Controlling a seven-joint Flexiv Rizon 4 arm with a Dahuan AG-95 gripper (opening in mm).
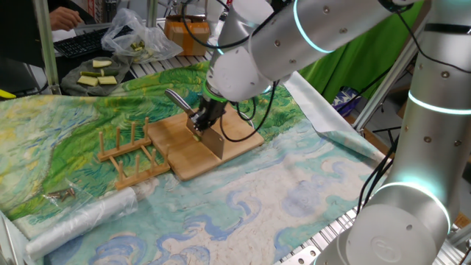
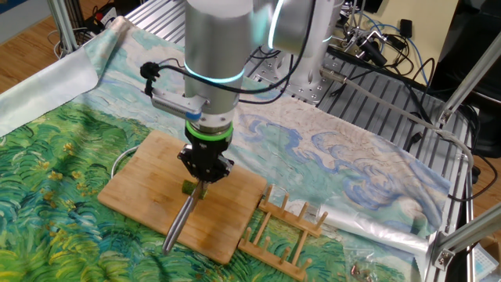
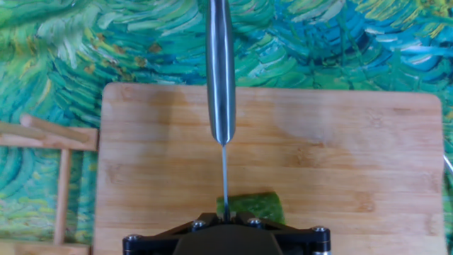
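Observation:
A kitchen knife with a metal handle [image 3: 221, 78] and a broad blade [image 1: 212, 141] is held in my gripper, which is shut on it. The blade stands edge down over the wooden cutting board [image 2: 145, 184]. On the board lies a green vegetable piece [image 3: 258, 207], with the blade close against it. In exterior view 2 the piece [image 2: 189, 188] shows just beside the knife. Whether the edge touches the board or has entered the piece, I cannot tell. My gripper hides part of the piece in the wrist view.
A wooden peg rack [image 1: 132, 156] stands right beside the board. A clear plastic roll [image 1: 85, 221] and a small bag [image 1: 62, 194] lie nearby on the painted cloth. Cut vegetable pieces [image 1: 98, 73] sit on a dark bag at the back.

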